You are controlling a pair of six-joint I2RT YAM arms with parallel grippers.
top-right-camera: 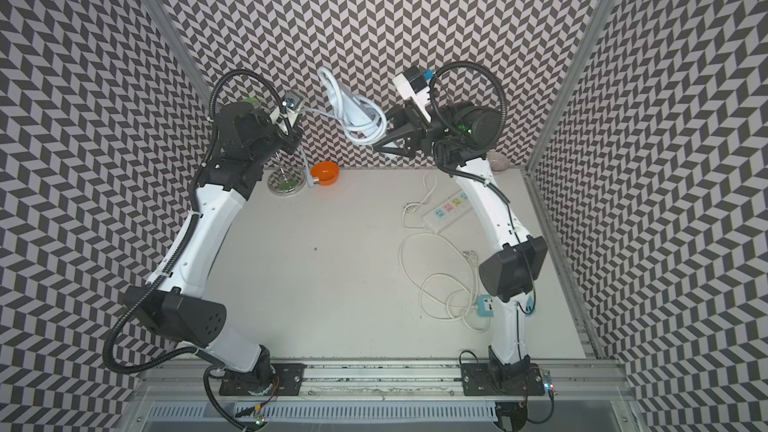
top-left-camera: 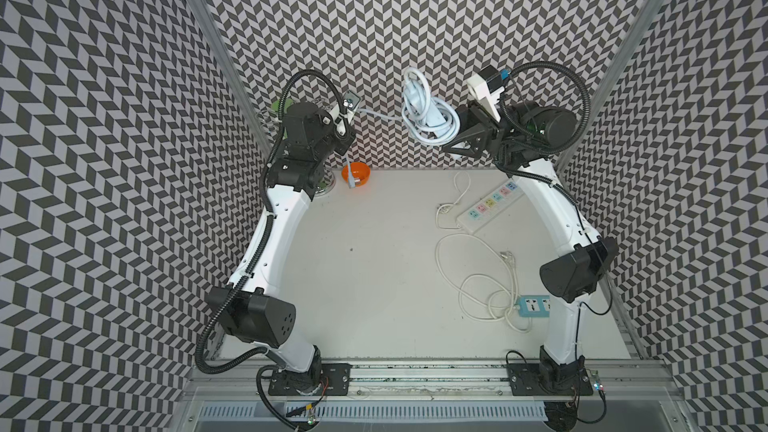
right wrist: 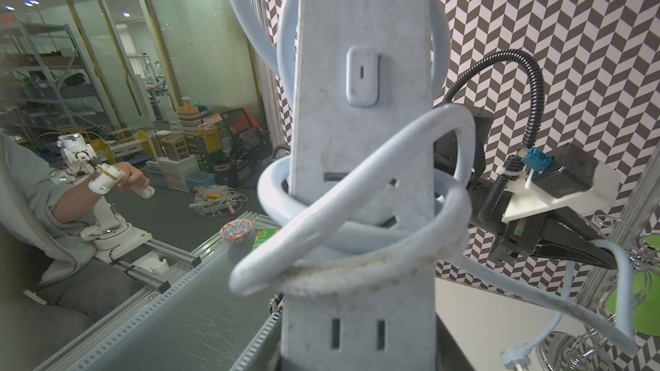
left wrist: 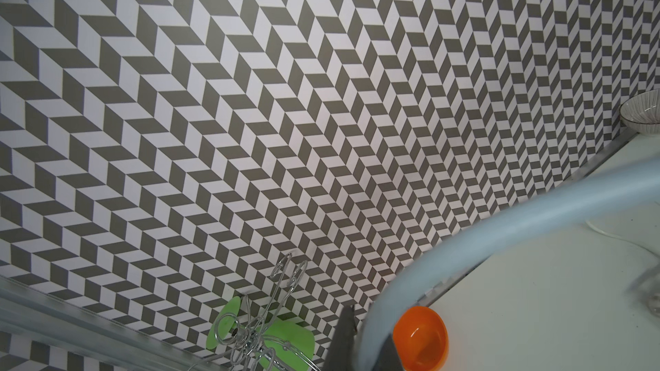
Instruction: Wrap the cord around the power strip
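A pale power strip [right wrist: 364, 27] is held up in the air with its socket side facing the right wrist view. Several loops of its pale blue cord [right wrist: 371, 278] are wound around it. My right gripper [top-left-camera: 461, 134] is shut on the strip's lower end. From the loops, a free length of cord [top-left-camera: 379, 115] runs left to my left gripper, whose fingers are shut on it. Past those fingers the cord's end hangs down with its plug [right wrist: 515, 357]. The strip's socket side is only partly hidden by the loops.
A white strip with coloured sockets [top-left-camera: 488, 206] and a blue-ended strip [top-left-camera: 533, 306] with loose white cord lie on the table's right. An orange bowl [top-left-camera: 357, 173] and a wire stand [left wrist: 257, 333] are at the back left. The table's left and middle are otherwise clear.
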